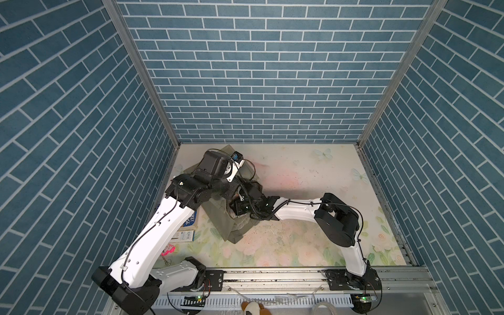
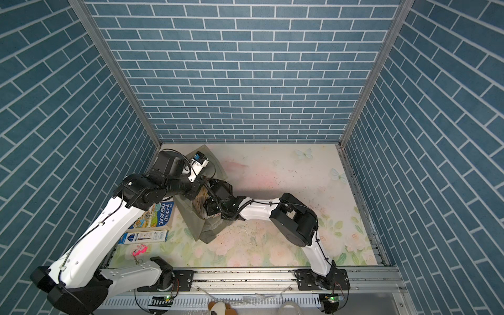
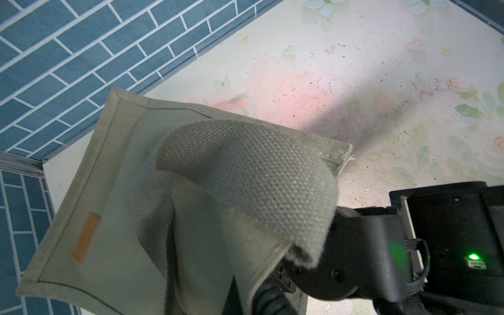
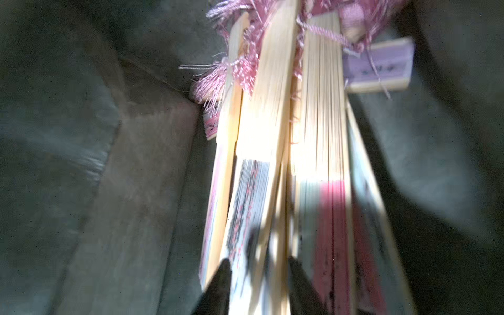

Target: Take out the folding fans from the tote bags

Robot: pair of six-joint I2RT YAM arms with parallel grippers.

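Note:
The grey-green tote bag [image 3: 105,173] lies on the left of the table, its woven strap [image 3: 252,173] looped on top. My left gripper [image 1: 231,189] is over the bag, shut by its look, its tips hidden. My right gripper reaches inside the bag, part open, its fingertips at the lower ends of a bundle of folding fans [image 4: 320,131]. These have pale wooden ribs, coloured paper and pink tassels [image 4: 241,73].
A Treehouse book [image 2: 157,215], a white box [image 2: 144,236] and a pink item [image 2: 139,249] lie at the left front. The table's right half [image 1: 315,168] is clear.

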